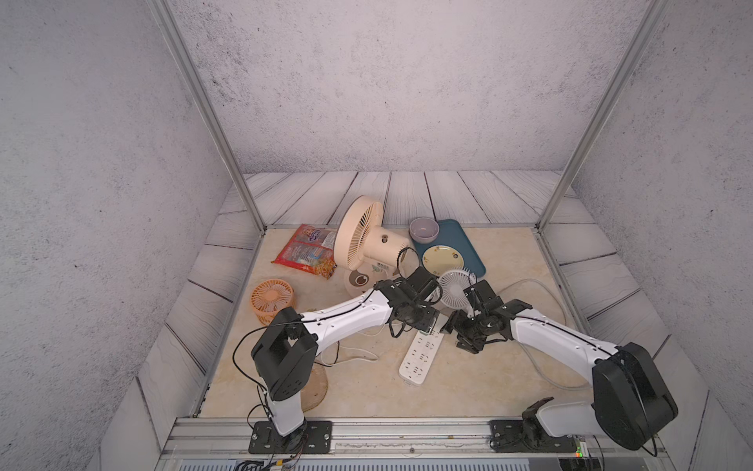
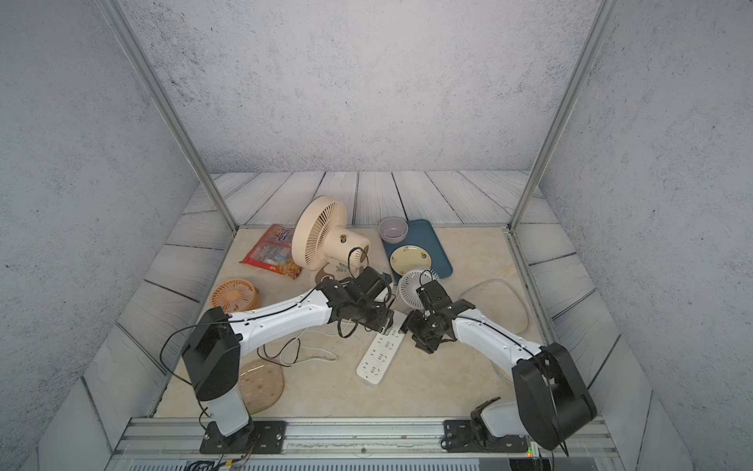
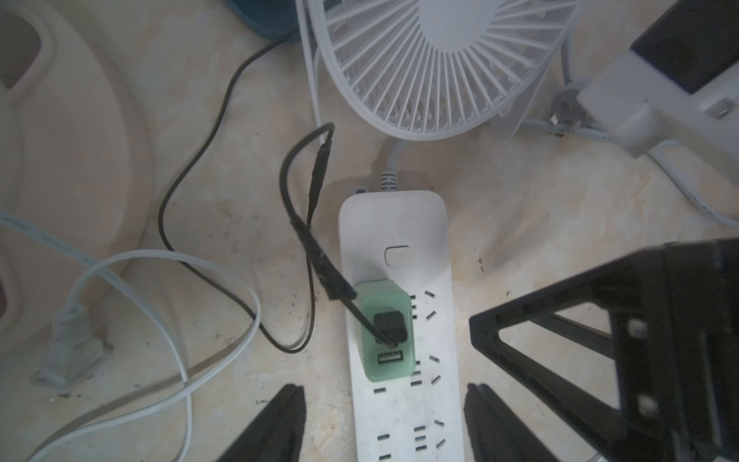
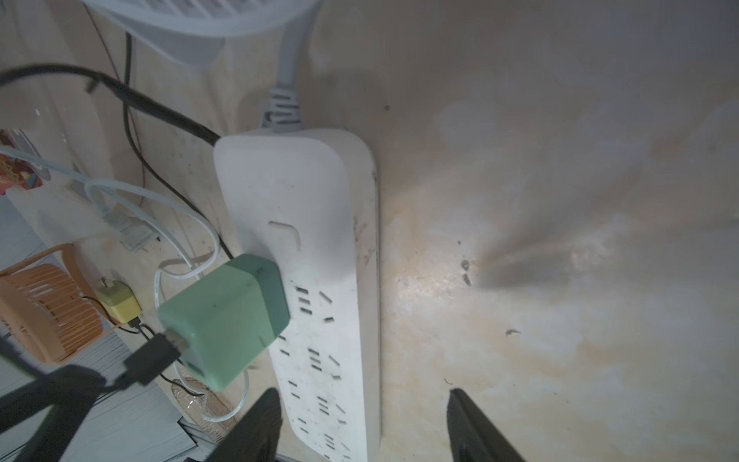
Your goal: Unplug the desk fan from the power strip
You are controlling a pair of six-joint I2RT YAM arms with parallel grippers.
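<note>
The white power strip (image 4: 346, 200) lies on the table, a green USB adapter (image 3: 373, 300) plugged into it near its upper end, with a black cable in the adapter. The small white desk fan (image 3: 454, 23) stands just beyond the strip's cord end. My left gripper is over the strip, open, nothing between its fingers. My right gripper hangs at the strip's right side, fingers apart and empty, facing the strip and the bare table beside it.
A large beige fan (image 1: 357, 231), a snack bag (image 1: 306, 249), an orange fan (image 1: 272, 296) and a teal tray (image 1: 466, 259) with bowl and plate surround the strip. A loose white plug (image 3: 69, 354) lies left. The right front of the table is fairly clear.
</note>
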